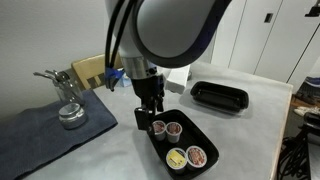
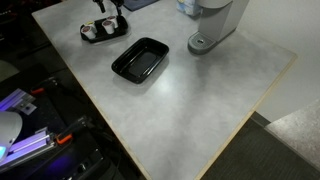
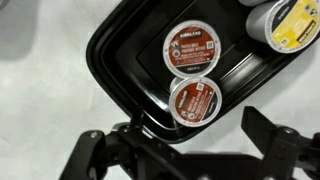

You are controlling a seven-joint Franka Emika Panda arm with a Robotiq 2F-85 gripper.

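My gripper stands open above one end of a black tray (image 3: 120,75), its two dark fingers well apart. Between and just beyond them in the wrist view lies a brown-lidded coffee pod (image 3: 195,102), with nothing gripped. Against that pod rests a second brown-lidded pod (image 3: 192,49), farther into the tray. At the tray's other end, exterior view 1 shows a yellow-lidded pod (image 1: 176,160) beside another reddish-lidded pod (image 1: 196,157). Whether the fingers touch the nearest pod cannot be told.
An empty black tray (image 1: 219,97) stands apart on the white table. A dark cloth (image 1: 40,142) carries a steel pot (image 1: 72,116) and a utensil holder (image 1: 66,88). Bare table (image 2: 190,105) lies around the empty tray.
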